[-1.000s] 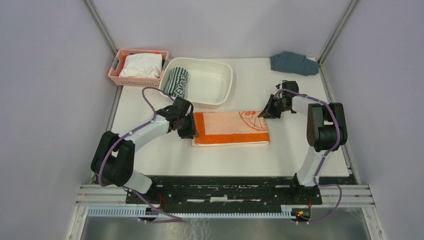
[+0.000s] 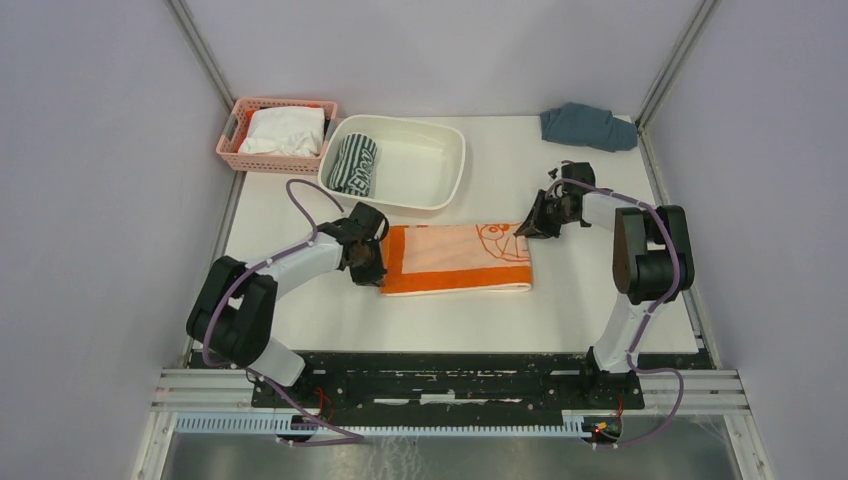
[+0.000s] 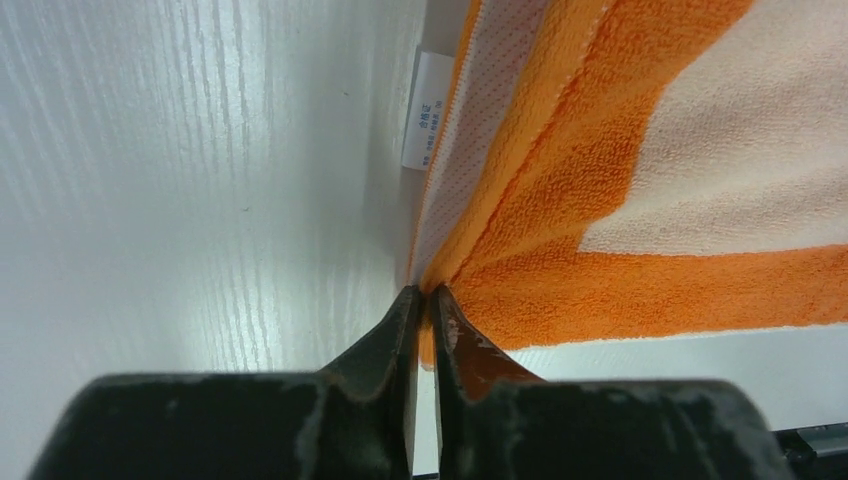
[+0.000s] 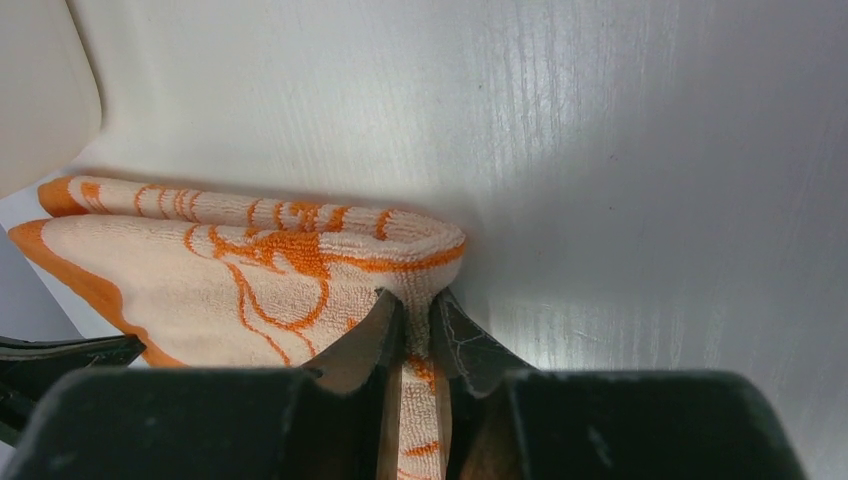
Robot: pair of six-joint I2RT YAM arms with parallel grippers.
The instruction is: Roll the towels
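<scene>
An orange and peach towel [image 2: 455, 250] lies folded into a flat rectangle mid-table, with a line drawing at its right end. At its front left corner, my left gripper [image 2: 380, 281] is closed on the towel's left edge; in the left wrist view the fingertips [image 3: 408, 302] pinch a narrow orange fold. A white label [image 3: 427, 110] pokes out from under that edge. On the far right corner, my right gripper [image 2: 520, 234] has the towel's edge between its fingers, and the right wrist view shows the bunched fabric [image 4: 425, 262] there.
A white bin [image 2: 420, 165] behind the towel holds a rolled green-striped towel [image 2: 354, 165]. The pink basket [image 2: 270, 162] at back left carries white cloth [image 2: 285, 132]. A folded dark blue cloth [image 2: 588, 127] lies at back right. Table in front is clear.
My left gripper is now at the towel's front left corner, slightly further left than before. The towel's left edge and front right corner shifted left with it. My right gripper has stayed in place.
</scene>
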